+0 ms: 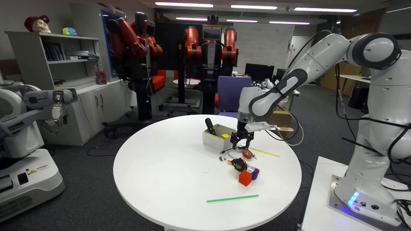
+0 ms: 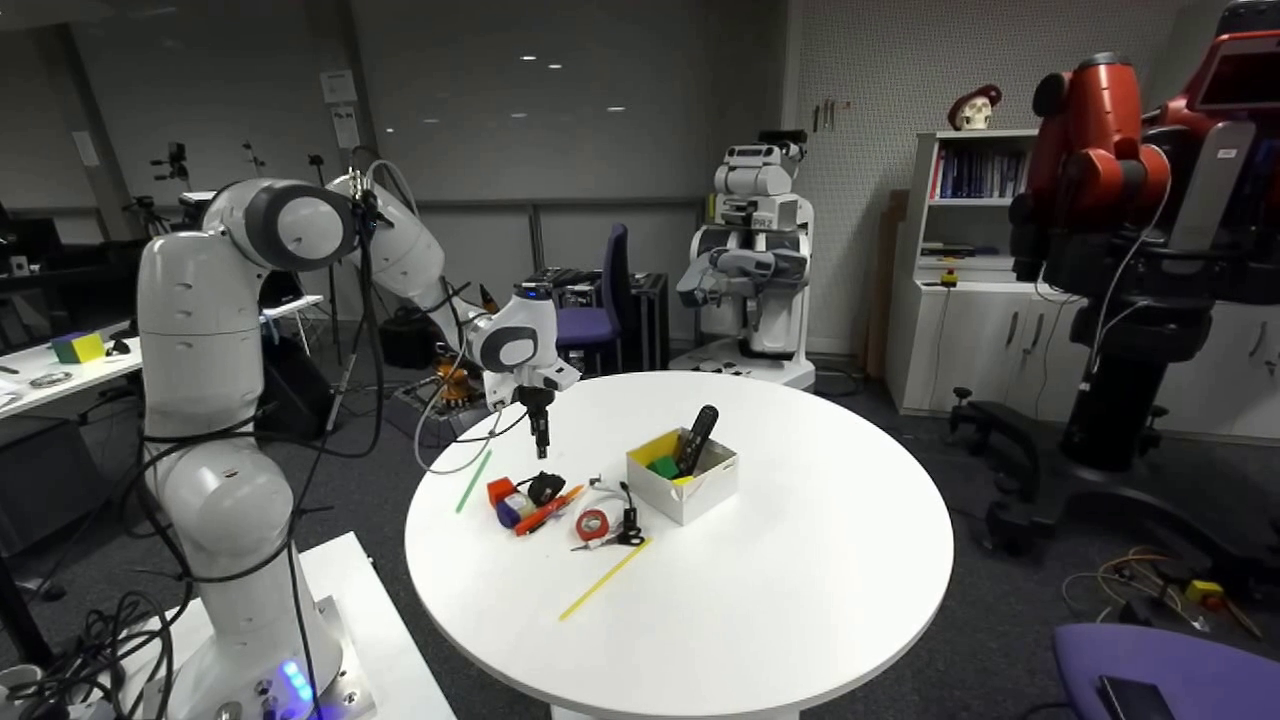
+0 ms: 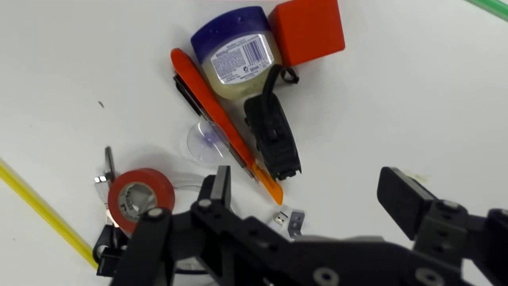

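Note:
My gripper is open above the round white table, nothing between its fingers. In the wrist view, a black tape measure (image 3: 272, 136) lies ahead of the fingers, beside an orange cutter (image 3: 209, 100). Farther up are a jar with a blue lid (image 3: 238, 52) and a red cube (image 3: 308, 31), side by side. A roll of red tape (image 3: 164, 188) lies near the left finger. Below the tape measure sit a small USB plug (image 3: 281, 217) and a small grey piece (image 3: 295, 223). A clear round disc (image 3: 208, 141) rests against the cutter.
An open white box (image 2: 708, 490) holds a black handheld item (image 2: 696, 440), a green block (image 2: 666, 467) and something yellow. A yellow stick (image 2: 606, 578) and a green stick (image 1: 232, 198) lie apart on the table. The table (image 1: 161, 165) is clear on its box-free left side.

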